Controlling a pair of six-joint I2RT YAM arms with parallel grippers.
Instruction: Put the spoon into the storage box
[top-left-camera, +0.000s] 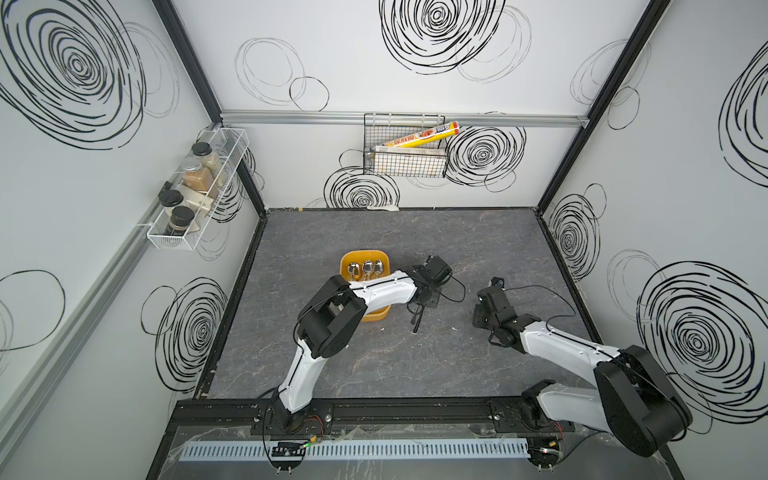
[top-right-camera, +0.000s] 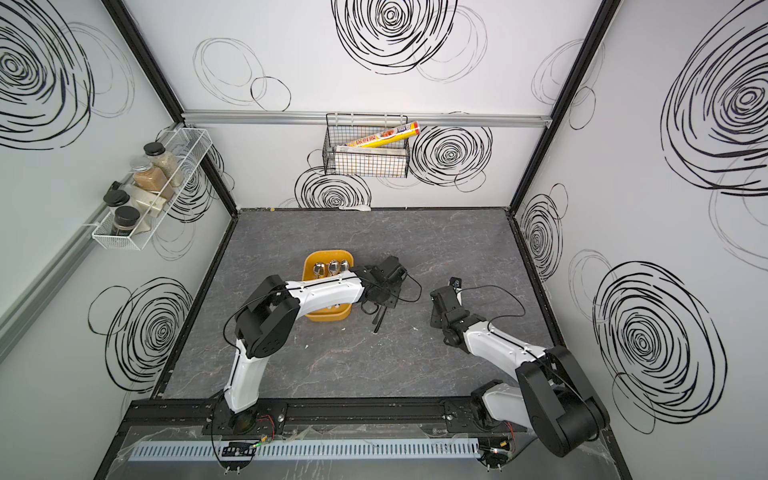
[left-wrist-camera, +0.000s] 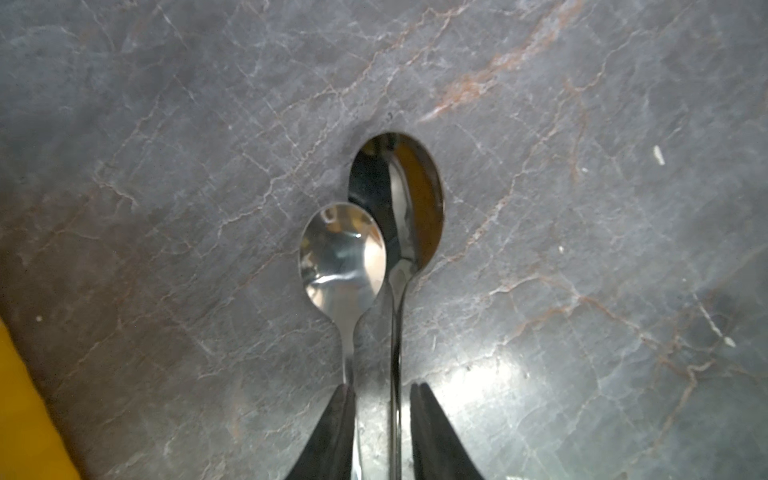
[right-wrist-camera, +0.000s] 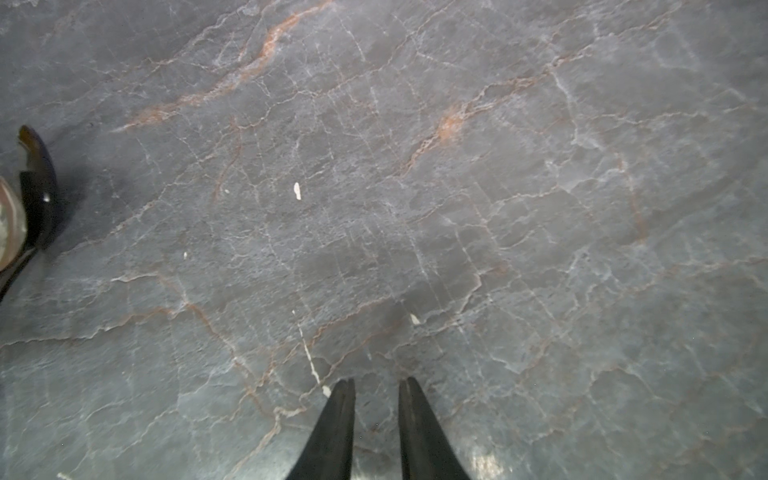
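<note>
Two spoons are in the left wrist view: a small silver spoon (left-wrist-camera: 340, 260) and, beside it, a larger one with a dark, mirror-like bowl (left-wrist-camera: 416, 208). My left gripper is open around the larger spoon's handle; the small spoon's handle runs along the inner edge of the left finger. Whether either handle touches a finger, I cannot tell. From above, a dark handle (top-left-camera: 417, 320) sticks out below the left gripper, right of the orange storage box (top-left-camera: 376, 317). Open and empty, my right gripper hovers over bare table.
Several spoons (top-left-camera: 368, 268) lie inside the box, whose middle is covered by the left forearm (top-left-camera: 384, 293). A wire basket (top-left-camera: 405, 152) hangs on the back wall, a jar rack (top-left-camera: 196, 188) on the left. The table's far side is free.
</note>
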